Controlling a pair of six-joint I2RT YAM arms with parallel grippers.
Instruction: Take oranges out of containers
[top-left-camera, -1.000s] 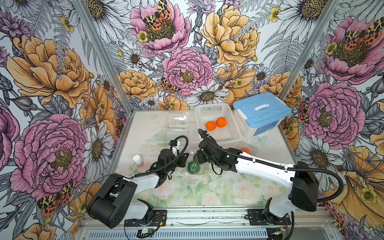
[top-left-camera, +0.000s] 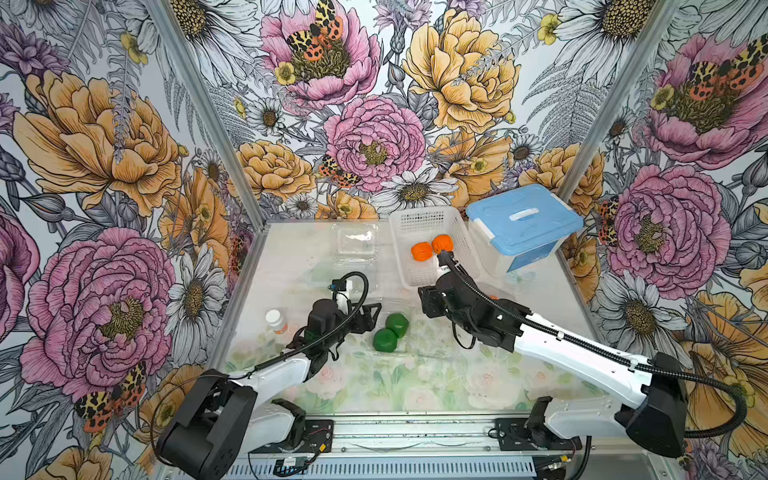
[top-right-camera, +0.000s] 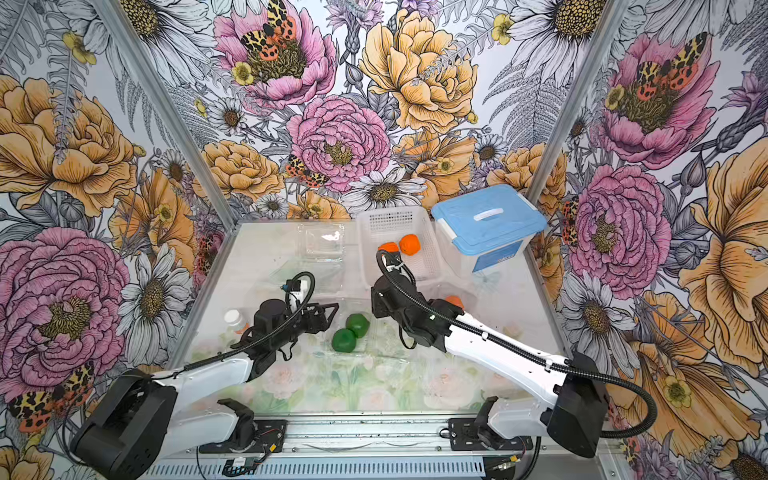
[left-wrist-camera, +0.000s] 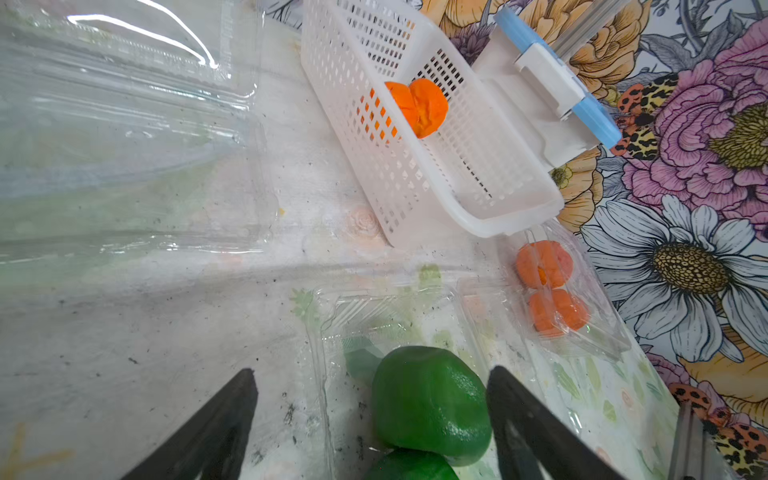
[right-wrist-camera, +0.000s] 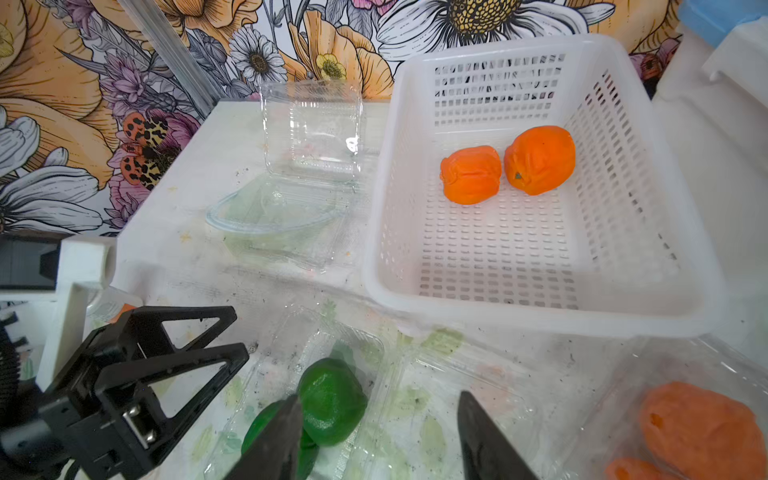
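Two oranges (right-wrist-camera: 504, 164) lie side by side in the white basket (right-wrist-camera: 512, 313) at the back. At the right, two more oranges (left-wrist-camera: 552, 288) sit in a clear plastic container (left-wrist-camera: 612, 340). Two green fruits (right-wrist-camera: 332, 400) rest in another clear container at the middle front, its clear lid (right-wrist-camera: 480, 400) apparently folded out to the right. My left gripper is open beside the green fruits, on their left, and empty. Up and to the right of them, my right gripper (top-left-camera: 426, 301) hovers, open, nothing between its fingers.
An empty clear container (right-wrist-camera: 312, 136) stands open at the back left. A blue-lidded box (top-left-camera: 524, 224) is right of the basket. A small white-capped bottle (top-left-camera: 275, 320) stands at the left. The table front is otherwise clear.
My right gripper has moved right, away from the green fruits, uncovering them; the clear lid seems to have come off them. My left arm has shifted slightly left and turned its gripper.
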